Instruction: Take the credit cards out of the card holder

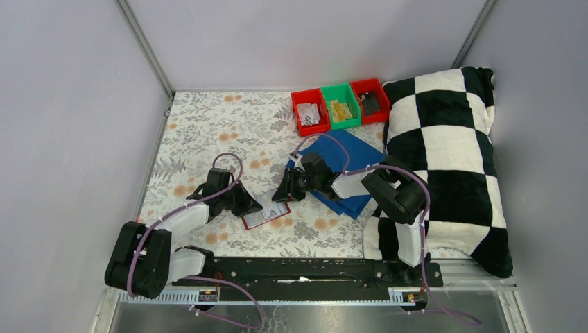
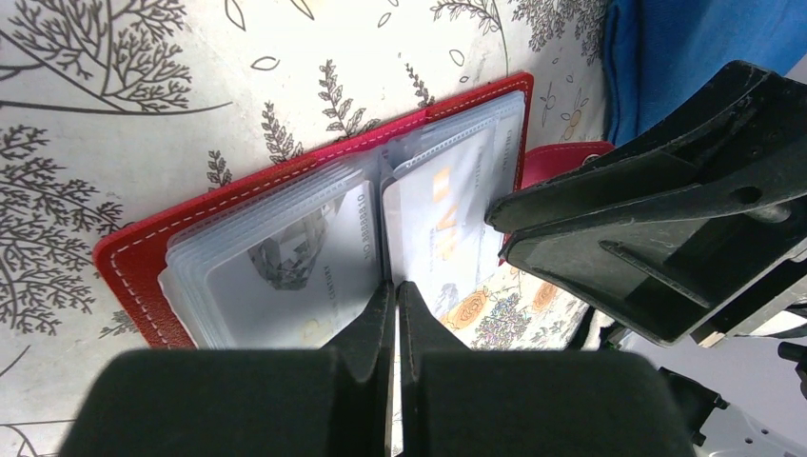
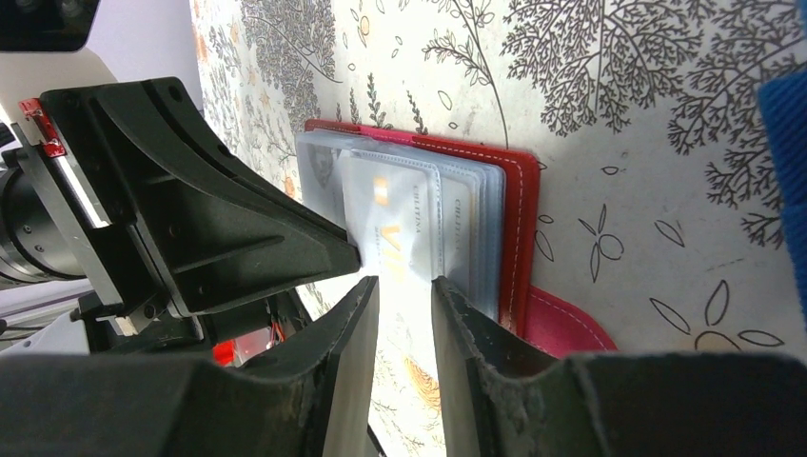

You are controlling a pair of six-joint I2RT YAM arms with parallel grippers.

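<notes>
The red card holder (image 1: 258,218) lies spread on the table, with clear plastic sleeves on both halves. In the left wrist view, a white card (image 2: 440,224) with gold letters sits in the right half's sleeve and another card (image 2: 285,262) in the left half's. My left gripper is shut, its tips at the inner edge of the gold-lettered card's sleeve; whether thin plastic is pinched there is unclear. My right gripper stands part open over the right half, its fingertips (image 3: 442,286) close to the sleeves and nothing clearly gripped between them.
Behind stand a red bin (image 1: 310,130) with white cards, a green bin (image 1: 342,125) with yellowish ones and another red bin (image 1: 373,118) with dark ones. A blue cloth (image 1: 357,163) lies under the right arm. A checkered cushion (image 1: 444,152) fills the right side.
</notes>
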